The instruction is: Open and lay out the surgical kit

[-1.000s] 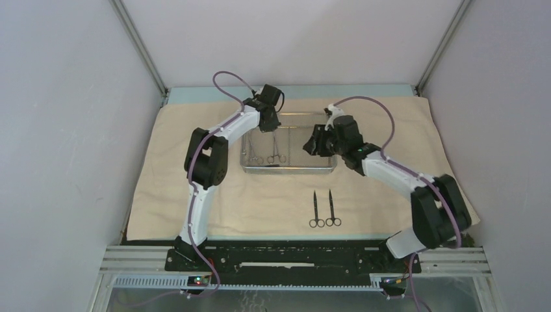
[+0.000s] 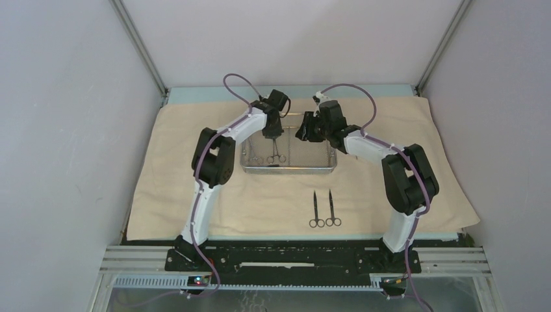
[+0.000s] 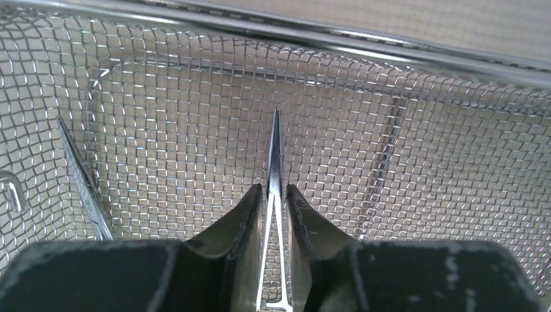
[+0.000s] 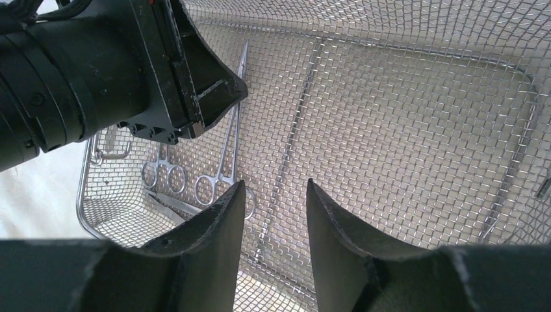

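A wire-mesh tray [image 2: 289, 170] stands on the beige cloth. In it lies a long clamp [image 3: 275, 162], its ringed handles [image 4: 224, 180] toward the front. My left gripper is open over this clamp, one finger on either side of its shaft. A second clamp [image 3: 84, 182] lies left of it. Above the right half of the tray hangs my right gripper, part open, only bare mesh showing between its fingers. Two scissors, a left one [image 2: 316, 211] and a right one [image 2: 332, 211], lie on the cloth in front of the tray.
A dark flat instrument [image 4: 172, 208] lies along the tray's front side. A mesh divider [image 4: 294, 123] splits the tray floor. Wide cloth [image 2: 175, 162] is bare on both sides. Both grippers are close together over the tray.
My right arm has swung left and slightly back over the tray. The left gripper has moved slightly right and forward onto the clamp. The scissors have stayed put.
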